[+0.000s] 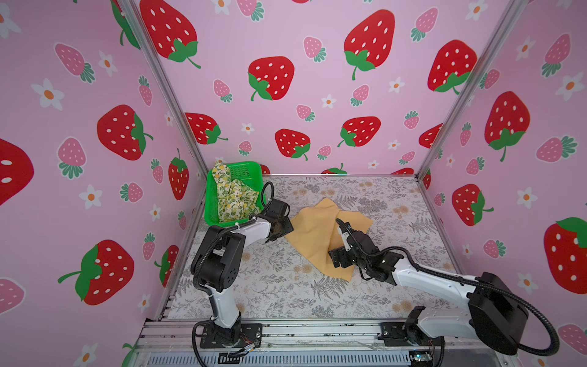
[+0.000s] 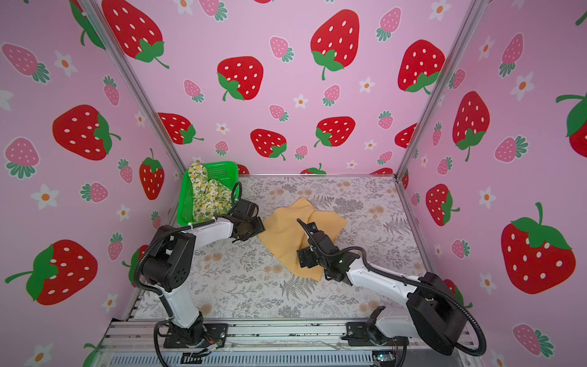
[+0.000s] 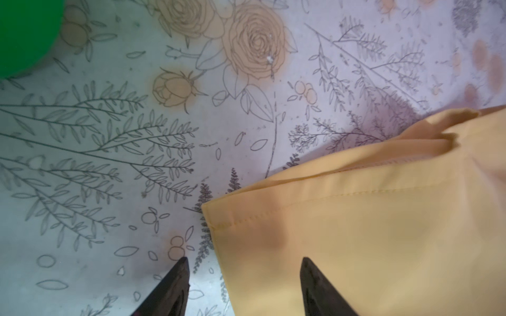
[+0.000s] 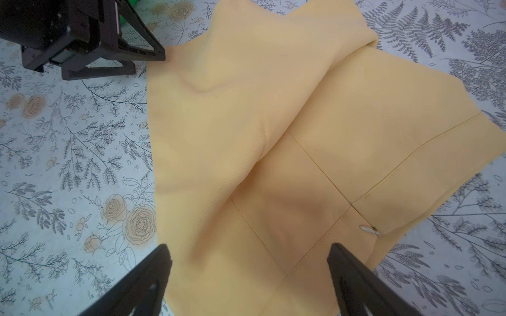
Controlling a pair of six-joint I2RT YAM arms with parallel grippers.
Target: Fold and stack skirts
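Note:
A yellow skirt (image 1: 315,235) lies on the table with part of it folded over diagonally; a zip pull shows near one edge in the right wrist view. My left gripper is partly open at the skirt's left corner, one finger over bare table and the other over the cloth, holding nothing that I can see. Over the near right part of the skirt my right gripper stands wide open, with cloth below and between its fingers but not gripped. A patterned skirt (image 1: 232,198), white with yellow and green print, lies bunched in the basket.
The green basket (image 1: 211,205) stands at the back left, close behind my left arm. Free table (image 1: 403,214) lies to the right of the skirt and along the front. Strawberry-printed walls enclose the left, back and right.

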